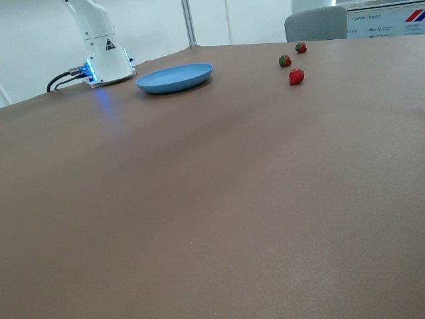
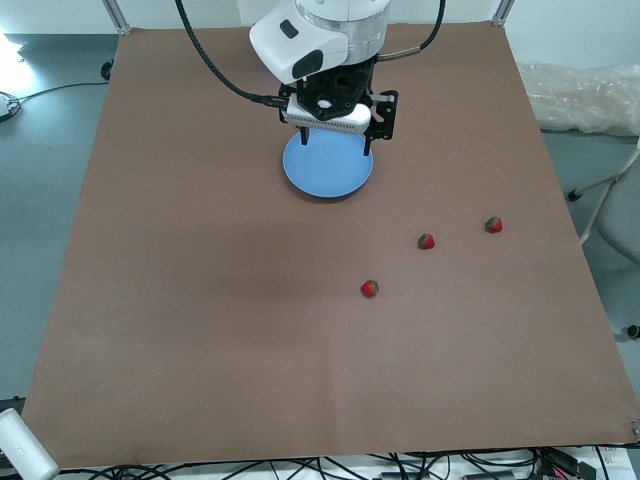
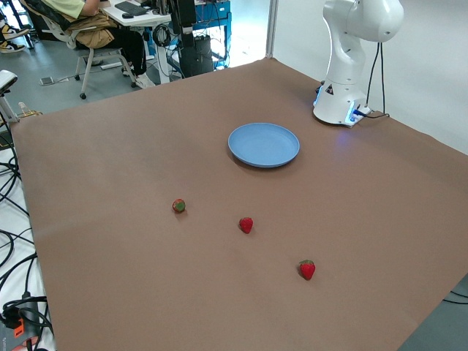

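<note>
My gripper point(image 2: 336, 140) hangs above the far part of the blue plate point(image 2: 326, 170) in the left view; whether its fingers are open or shut is unclear. The same plate point(image 1: 174, 78) point(image 3: 263, 144) lies empty on the brown table. Three red strawberries point(image 2: 370, 288) lie apart on the table, to the right and front of the plate in the left view. They also show in the top view point(image 1: 296, 76) and the right view point(image 3: 307, 269).
The brown table top point(image 2: 200, 320) is otherwise clear. The arm's base point(image 3: 338, 102) stands at the far edge. Cables point(image 2: 320, 470) run along the near edge in the left view, and a grey chair point(image 2: 625, 210) stands off the right side.
</note>
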